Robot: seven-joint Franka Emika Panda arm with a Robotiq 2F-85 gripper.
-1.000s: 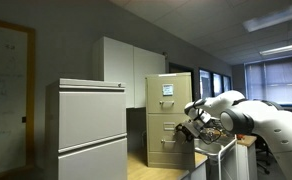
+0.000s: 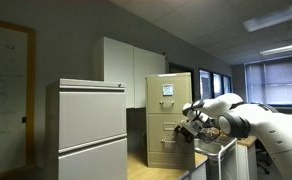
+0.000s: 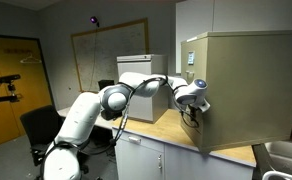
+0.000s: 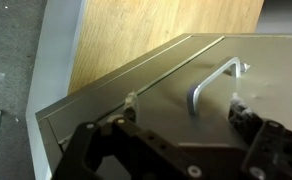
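A tan filing cabinet [image 2: 168, 104] stands on the wooden counter, with its drawers closed as far as I can see. In the wrist view, a silver bar handle [image 4: 216, 82] sticks out from a drawer front [image 4: 166, 88]. My gripper stands open, its two fingers on either side of part of the handle; whether they touch it I cannot tell. Exterior view 1 has the gripper [image 2: 183, 132] close against the cabinet's lower drawers. From the other side, the cabinet's side panel [image 3: 251, 90] partly hides the drawer fronts.
A second, light grey cabinet [image 2: 91, 125] is at the left in exterior view 1. Wooden counter [image 3: 171, 128] lies bare between the two cabinets. White wall cupboards [image 2: 126, 65] hang behind. A sink [image 3: 286, 158] adjoins the tan cabinet's far side.
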